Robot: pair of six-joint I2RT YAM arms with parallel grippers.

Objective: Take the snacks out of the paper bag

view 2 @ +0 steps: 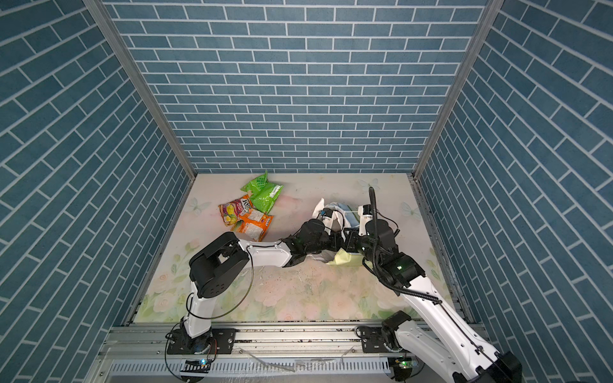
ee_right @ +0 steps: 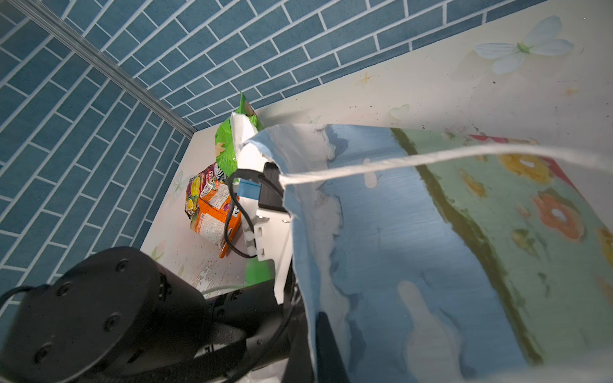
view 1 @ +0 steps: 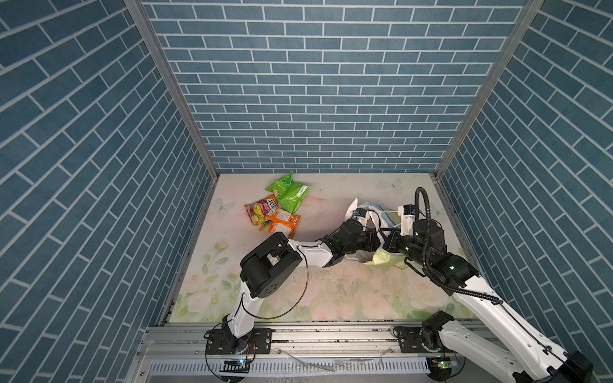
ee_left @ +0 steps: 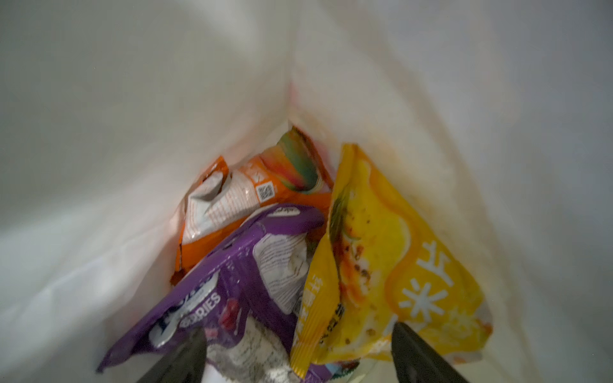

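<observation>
The paper bag, blue and green with flowers, stands at the right of the table. In the left wrist view my left gripper is open inside it, above a yellow snack, a purple snack and an orange snack. My right gripper is shut on the bag's edge, seen in the right wrist view. In both top views the two arms cover much of the bag.
Green packets, a red packet and an orange packet lie at the back left of the table. The front of the table is clear.
</observation>
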